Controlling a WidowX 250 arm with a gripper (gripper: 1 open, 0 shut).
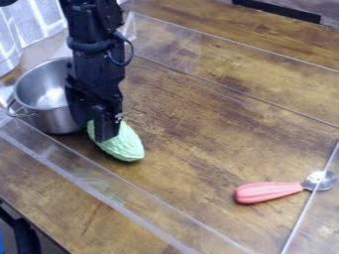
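My black gripper [99,124] is low over the left side of the wooden table, just right of a steel pot [48,97]. A pale green, textured, oblong vegetable [119,144] lies on the table beside the pot, its upper end under the gripper's fingers. The fingertips are dark and overlap, so whether they are open or closed on it is not clear.
A pink-handled scoop [272,190] lies at the lower right of the table [212,89]. The middle and back right are clear. A white wall or backing stands at the upper left.
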